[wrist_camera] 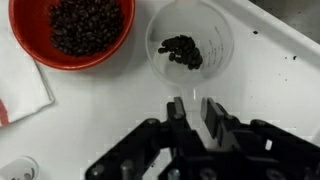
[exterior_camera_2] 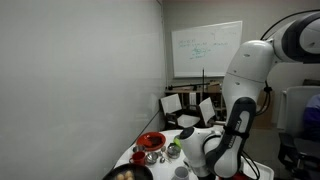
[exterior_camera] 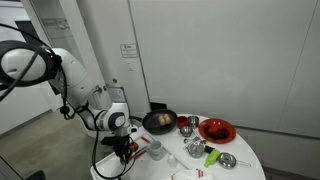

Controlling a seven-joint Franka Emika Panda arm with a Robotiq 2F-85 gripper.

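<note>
In the wrist view, my gripper is shut on the handle of a clear measuring cup [wrist_camera: 216, 58]. A small heap of dark beans [wrist_camera: 181, 49] lies in the cup. Beyond the fingers, to the upper left, is a red bowl [wrist_camera: 127, 43] holding many more dark beans [wrist_camera: 85, 24]. Cup and bowl are close together but apart in this view. From outside, the gripper [exterior_camera: 126, 156] is at the near left of the white table; its fingertips and the cup are hard to make out there.
A white cloth [wrist_camera: 22, 82] with an orange stripe and a white round item [wrist_camera: 20, 169] lie to the left in the wrist view. A black pan [exterior_camera: 160, 122], a white mug [exterior_camera: 155, 149], a red dish [exterior_camera: 217, 130] and metal utensils [exterior_camera: 226, 160] occupy the table to the right.
</note>
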